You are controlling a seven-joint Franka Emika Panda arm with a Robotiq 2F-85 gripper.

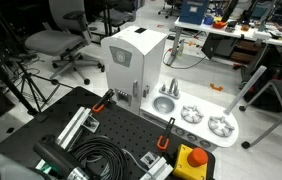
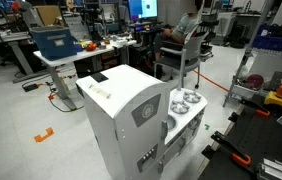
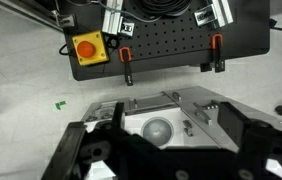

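Note:
My gripper shows at the bottom of the wrist view, its two dark fingers far apart: it is open, with nothing held between them. Below it, seen from above, is a white toy kitchen with a round metal sink [image 3: 157, 131]. In exterior view 1 its tall white cabinet [image 1: 135, 62] stands upright at the back of the black table, with the sink [image 1: 164, 104] and two burners [image 1: 191, 114] to its right. From the other side, exterior view 2 shows the cabinet [image 2: 131, 115] and the counter behind it.
The black perforated table [image 1: 131, 130] carries a coil of black cable [image 1: 99, 158], orange-handled clamps [image 1: 163, 143] and a yellow box with a red button [image 1: 197, 157]. Office chairs [image 1: 61, 40] and a blue bin [image 1: 194, 11] stand beyond. Light floor around the kitchen is mostly clear, with a few small things lying on it.

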